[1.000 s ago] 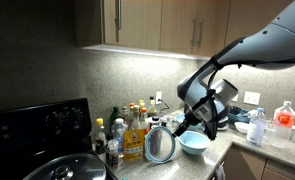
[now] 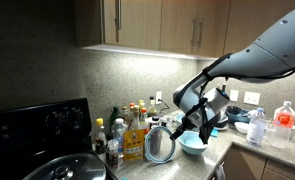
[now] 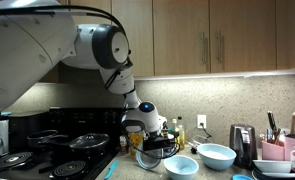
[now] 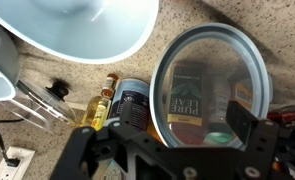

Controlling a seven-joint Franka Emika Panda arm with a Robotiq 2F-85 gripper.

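Note:
A clear lid with a grey-blue rim [image 2: 159,145] stands on edge on the counter by the bottles. It fills the middle of the wrist view as an oval of glass [image 4: 219,75], with a labelled bottle [image 4: 189,100] showing through it. My gripper is open, its black fingers [image 4: 119,148] spread on either side of the lid's near part. From outside, the gripper [image 2: 175,132] hangs close to the lid's upper right edge. Whether a finger touches the rim, I cannot tell.
Several bottles [image 2: 134,138] crowd the counter left of the lid. To the right is a pale blue bowl [image 2: 194,142], and a second bowl [image 3: 216,156] sits further along. The stove with a dark covered pan [image 2: 67,168] is at the left. Cabinets [image 3: 192,40] hang overhead.
My arm has shifted and tilted slightly toward the left, with the hand still near the lid. The lid, bottles and bowls appear unmoved.

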